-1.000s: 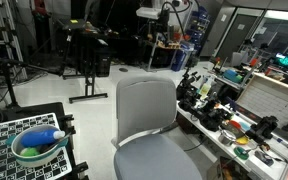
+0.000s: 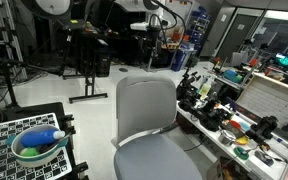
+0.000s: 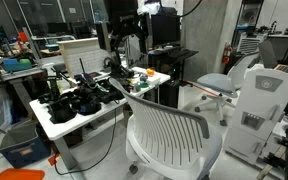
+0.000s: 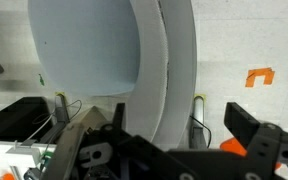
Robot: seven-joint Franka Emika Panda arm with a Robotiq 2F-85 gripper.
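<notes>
A grey office chair stands on the floor, its backrest (image 2: 146,100) upright and its seat (image 2: 159,160) in front of it. In the second exterior view the chair (image 3: 174,130) appears large, with a pale slatted back. High above the chair, my gripper (image 3: 130,48) hangs from the white arm. Seen from the wrist, the backrest's curved top edge (image 4: 152,95) runs below and between the spread fingers. The gripper is open, and the chair's backrest edge shows between its fingers.
A bowl (image 2: 39,145) with coloured items sits on a black grid surface at lower left. White tables carry black gear (image 3: 69,100) and several small tools. An orange patch (image 4: 260,77) marks the floor. A blue bin (image 3: 19,145) stands at left.
In the first exterior view, the arm's end has shifted left and lower, and its wrist has turned. The chair and the bowl have stayed where they were.
</notes>
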